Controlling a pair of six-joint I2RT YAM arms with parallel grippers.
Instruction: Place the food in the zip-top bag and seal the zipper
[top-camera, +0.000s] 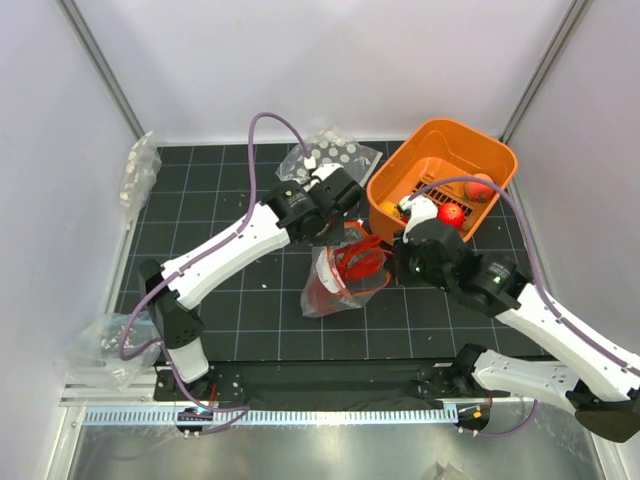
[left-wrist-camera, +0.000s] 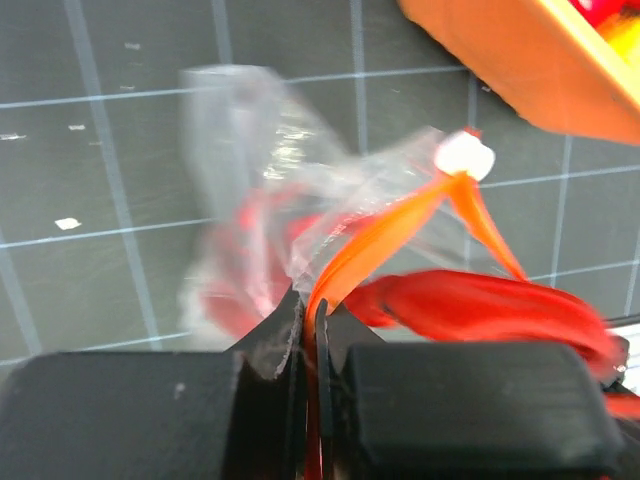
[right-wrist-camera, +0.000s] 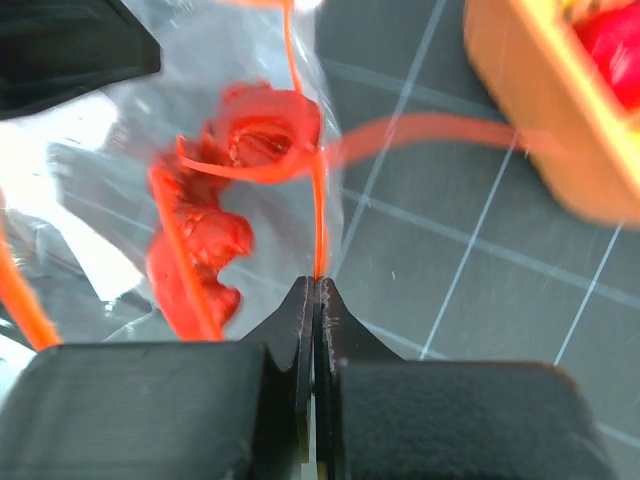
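Observation:
The clear zip bag (top-camera: 332, 290) with orange zipper edges and red food inside hangs in the middle, between my two grippers. In the left wrist view my left gripper is shut on the orange zipper edge (left-wrist-camera: 400, 225), with red food (left-wrist-camera: 480, 310) just to its right, blurred. In the right wrist view my right gripper is shut on the thin orange rim at the bag's side, with red food (right-wrist-camera: 205, 250) lying in the bag to its left.
An orange bin (top-camera: 440, 150) with a peach, a tomato and yellow food stands at the back right. Other plastic bags (top-camera: 105, 350) lie at the left and at the back (top-camera: 330, 150). The left tiles are otherwise clear.

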